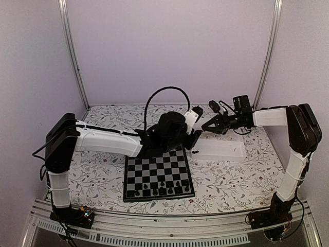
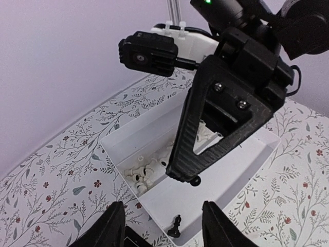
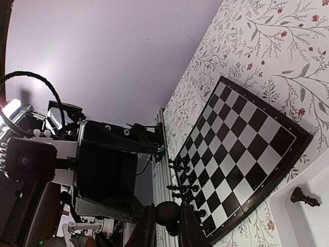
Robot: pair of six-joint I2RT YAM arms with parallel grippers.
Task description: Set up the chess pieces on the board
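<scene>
The chessboard has several black pieces along its near edge. My right gripper is shut on a black piece, held up near the tray's left side. My left gripper is open beside it, above the board's far right, its fingers empty. The white tray holds white pieces in one compartment and a loose black piece in the other.
The patterned table is clear left of the board and in front of the tray. Both arms' wrists are close together over the area between board and tray.
</scene>
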